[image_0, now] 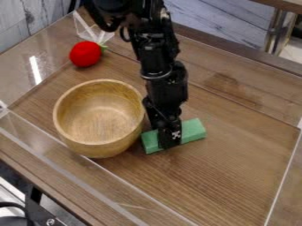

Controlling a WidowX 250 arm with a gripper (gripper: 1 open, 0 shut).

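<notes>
The black gripper [165, 132] reaches down from the top of the view onto a green flat rectangular object [189, 132] lying on the wooden table [224, 177], just right of a tan bowl [92, 110]. Its fingers are closed on the green object's left part, which they partly hide.
A red tomato-like object [85, 53] lies at the upper left, with a white stringy thing behind it near the arm. The table's right and front parts are clear.
</notes>
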